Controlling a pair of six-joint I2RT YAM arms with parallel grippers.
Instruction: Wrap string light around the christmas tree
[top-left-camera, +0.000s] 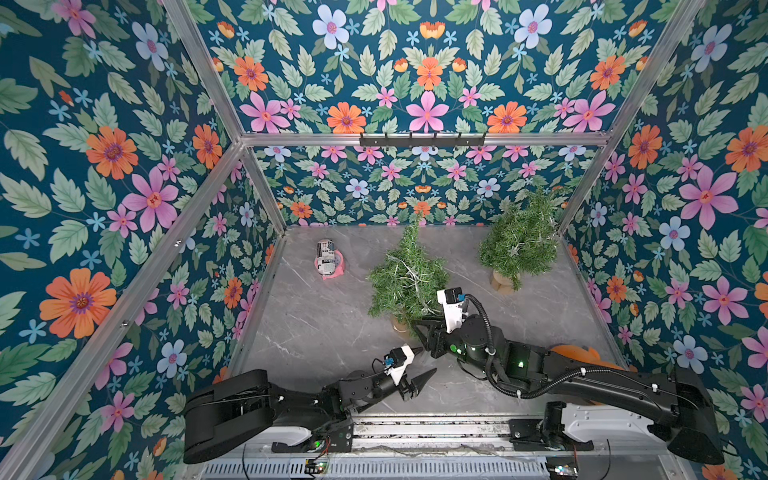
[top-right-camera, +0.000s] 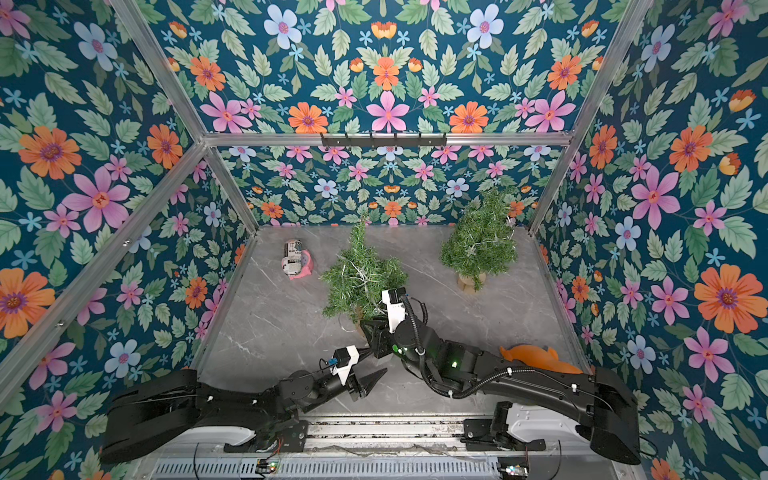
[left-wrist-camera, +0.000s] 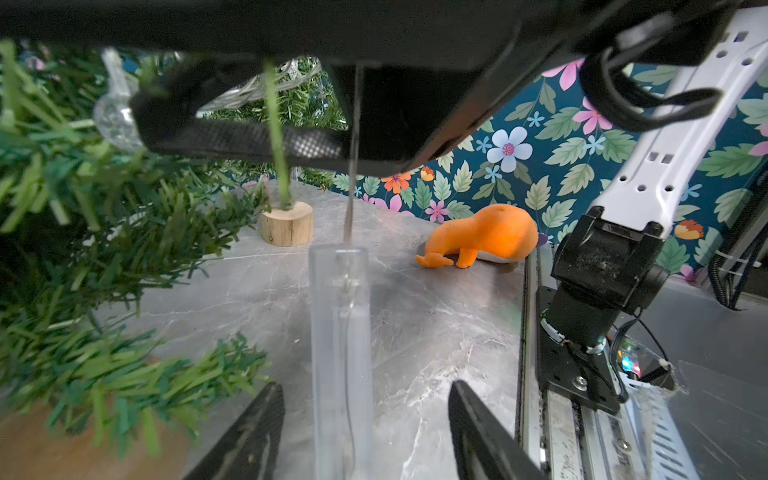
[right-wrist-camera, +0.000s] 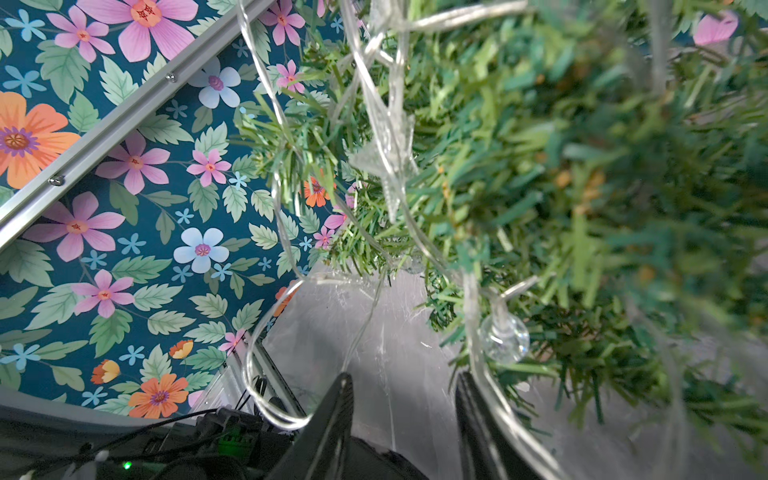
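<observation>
The middle Christmas tree (top-left-camera: 406, 280) carries clear string lights. My right gripper is at its lower front; clear wire and a small bulb (right-wrist-camera: 504, 340) show around its fingers, and whether the fingers grip anything is hard to tell. My left gripper is low at the front of the tree, just left of the right one, with its fingers apart; a clear tube (left-wrist-camera: 340, 360) with a thin wire inside stands between them in the left wrist view. A second tree (top-left-camera: 520, 240) with lights stands at the back right.
An orange toy (left-wrist-camera: 480, 236) lies at the front right, partly behind my right arm. A small white-and-pink object (top-left-camera: 326, 257) stands at the back left. The left part of the grey table (top-left-camera: 296, 320) is mostly clear.
</observation>
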